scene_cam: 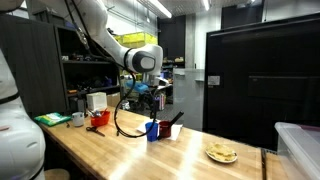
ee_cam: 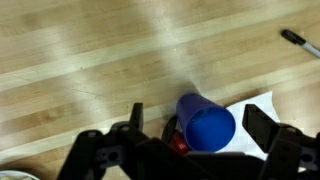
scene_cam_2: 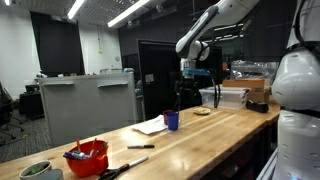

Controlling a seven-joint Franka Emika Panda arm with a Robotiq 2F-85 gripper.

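Note:
In the wrist view my gripper is open, its dark fingers wide apart with nothing held. Between and beneath them a blue cup [ee_cam: 207, 128] stands on the wooden table, seen from above and somewhat nearer the right finger. Something red with a dark part [ee_cam: 178, 143] sits right beside the cup, partly hidden by the gripper. From exterior view 1, the blue cup [scene_cam: 152, 131] stands next to a red container [scene_cam: 165, 129], and the gripper hangs above them. Exterior view 2 shows the blue cup [scene_cam_2: 173, 121] upright, with clear air between it and the gripper.
White paper [ee_cam: 256, 106] lies by the cup. A marker [ee_cam: 300, 42] rests farther off. A red bowl of items [scene_cam_2: 86, 160] and a plate with yellow food [scene_cam: 221, 153] are well apart from the cup. Much of the table between is bare.

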